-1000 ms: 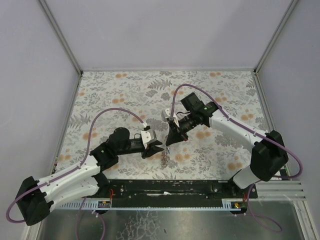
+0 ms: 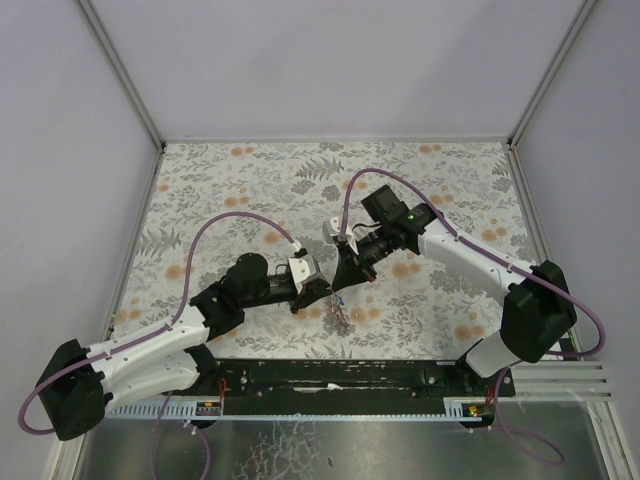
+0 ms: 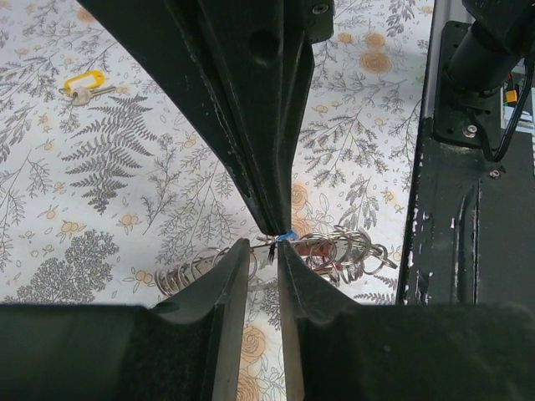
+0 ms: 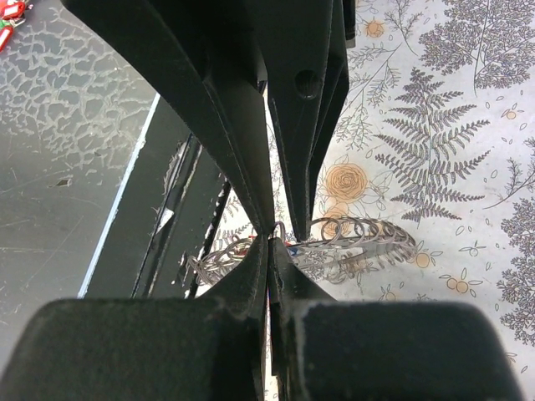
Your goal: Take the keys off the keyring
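Note:
A bundle of thin wire rings with small red and blue bits, seemingly the keyring, hangs at a slant below the grippers in the top view. My right gripper is shut at its upper part, where the blue bit shows in the left wrist view. My left gripper stands slightly open at the same spot, its fingertips close under the right fingers with part of the wire in the narrow gap. Whether it touches the wire cannot be told. A key with a yellow tag lies apart on the cloth.
Patterned cloth covers the table, its back half clear. A dark rail runs along the front edge. Red and green items show at a corner of the right wrist view. Both arms' tips crowd together.
My left gripper has moved right, up to the right gripper's tips. The wire bundle hung nearly straight and now leans, its lower end to the right. The right arm stays put.

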